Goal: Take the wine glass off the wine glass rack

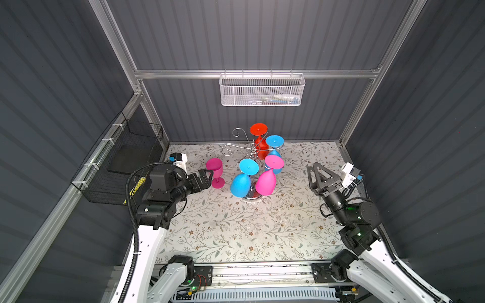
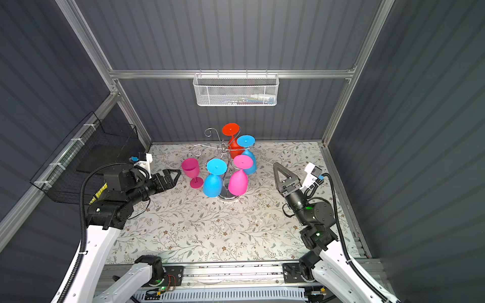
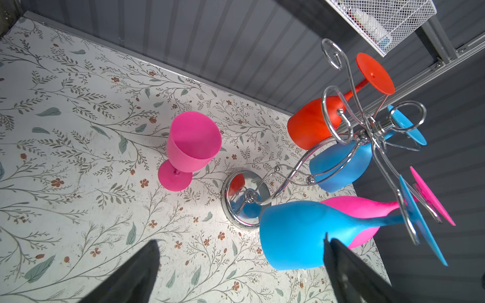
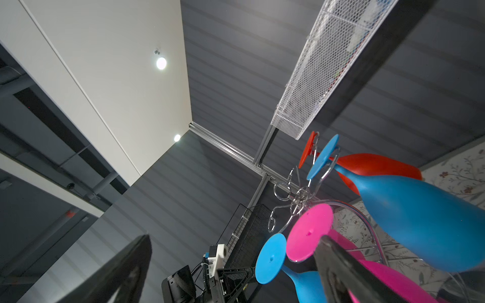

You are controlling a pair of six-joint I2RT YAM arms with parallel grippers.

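Observation:
A chrome rack [image 3: 376, 136] holds upside-down wine glasses by their bases: red [image 1: 260, 147], blue behind [image 4: 414, 217], blue in front [image 1: 240, 185] and pink [image 1: 265, 182]. A separate pink glass [image 3: 193, 136] stands upright on the table left of the rack. My left gripper [image 1: 204, 179] is open, left of the rack above the table, its blurred fingers framing the view below in the left wrist view. My right gripper [image 1: 313, 176] is open and raised right of the rack, facing the glasses' bases, with nothing between its fingers.
A black wire basket [image 1: 103, 181] hangs on the left wall, and a white mesh basket [image 1: 261, 91] on the back wall. The patterned tabletop [image 1: 252, 232] is clear in front of the rack and at the right.

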